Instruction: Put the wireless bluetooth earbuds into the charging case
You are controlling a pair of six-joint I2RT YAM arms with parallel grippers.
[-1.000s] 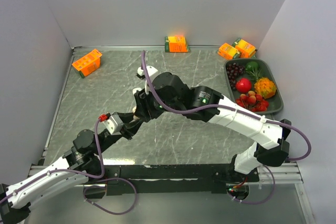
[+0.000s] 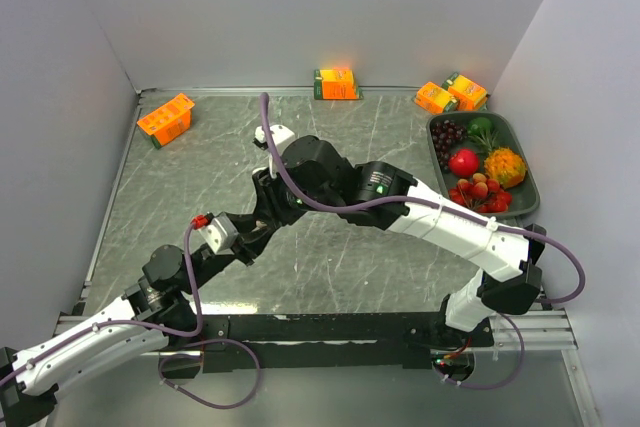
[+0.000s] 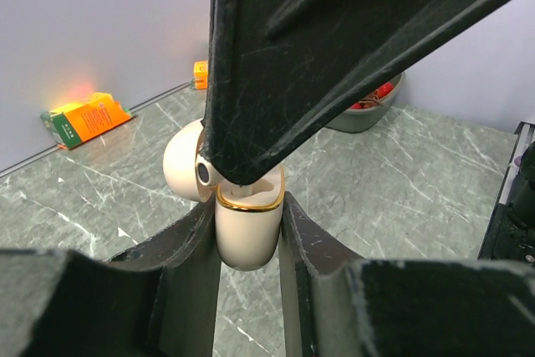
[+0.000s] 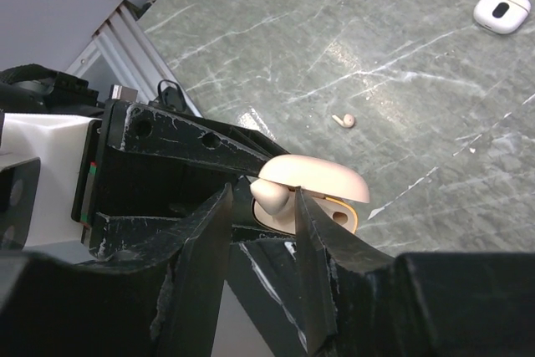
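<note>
My left gripper is shut on the cream, gold-rimmed charging case [image 3: 249, 232], whose lid [image 4: 313, 175] is raised. My right gripper is right over the case, its fingers either side of an earbud [image 4: 270, 196] at the case's opening; whether they touch it I cannot tell. In the left wrist view its dark finger covers much of the case. A small loose earbud [image 4: 345, 120] lies on the marble table in the right wrist view. A white closed case [image 4: 501, 10] lies farther off.
Orange boxes [image 2: 336, 84] stand along the back wall and at the left. A grey tray [image 2: 525, 196] of toy fruit sits at the right. The table's middle is mostly under my arms in the top view.
My right arm has shifted slightly left in the top view. The left arm is almost unmoved, and the boxes and tray are unchanged.
</note>
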